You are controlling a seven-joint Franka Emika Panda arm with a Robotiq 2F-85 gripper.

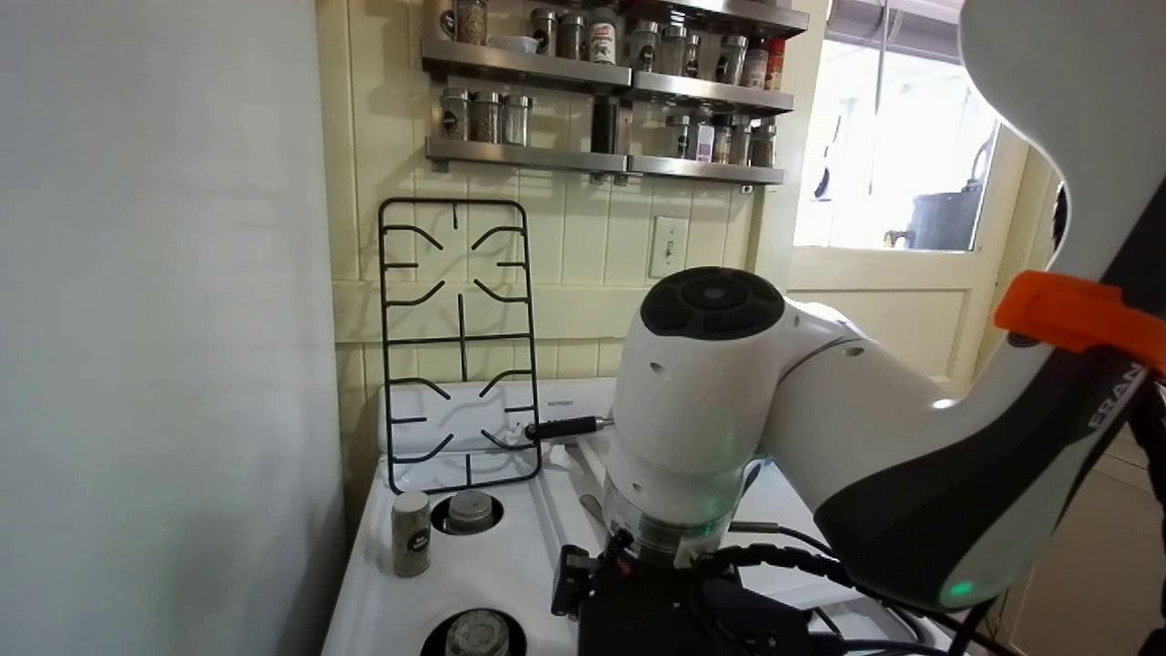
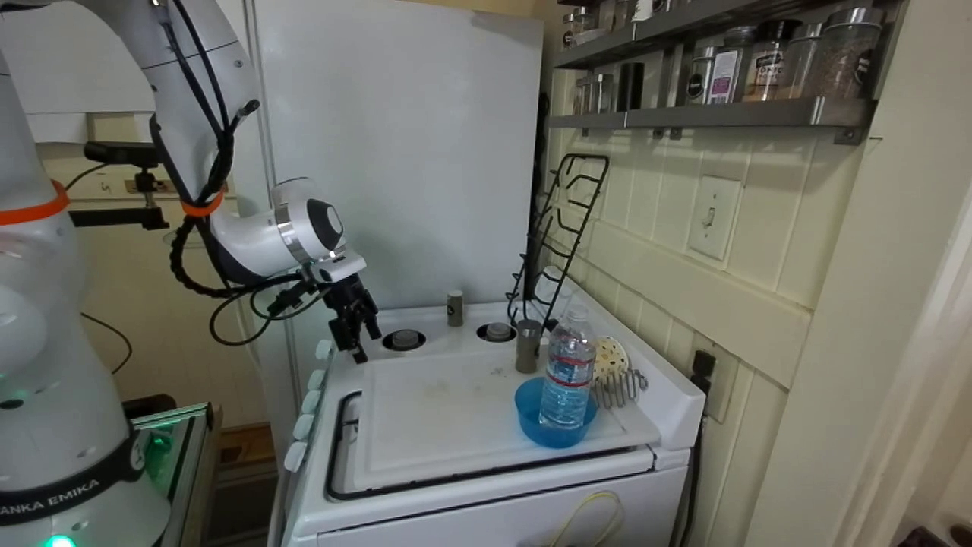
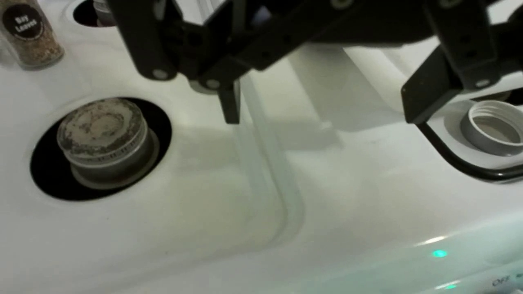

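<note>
With its fingers wide apart, my gripper is open over the white stovetop [image 3: 314,215], nothing between them. Left of it in the wrist view sits a round grey burner [image 3: 105,130] in a black opening. Farther left, a jar labelled Bay Leaves [image 3: 29,36] stands upright. A white screw cap [image 3: 495,128] lies open side up beyond the right finger. In exterior view 2 the gripper [image 2: 368,345] hangs at the stove's front, near the burner [image 2: 403,339]. Its fingertips are out of sight in exterior view 1.
A water bottle [image 2: 566,369] stands in a blue bowl [image 2: 528,412] at the stove's back, beside a second grey jar [image 2: 528,346]. A black grate [image 1: 459,339] leans on the back wall. Spice shelves [image 1: 525,66] hang above. The pale cover panel [image 2: 437,410] is largely clear.
</note>
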